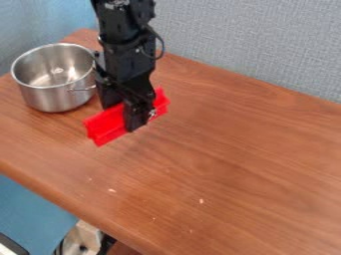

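Note:
My black gripper reaches down from the top of the view and is shut on a red block, which it holds at a slant over the left part of the wooden table. The block's middle is hidden behind the fingers. Just to the left of the gripper stands a steel pot, with nothing visible in it but its shiny inside.
The wooden table is bare across the middle and right. A grey textured wall runs along the back. A blue surface lies beyond the table's front left edge.

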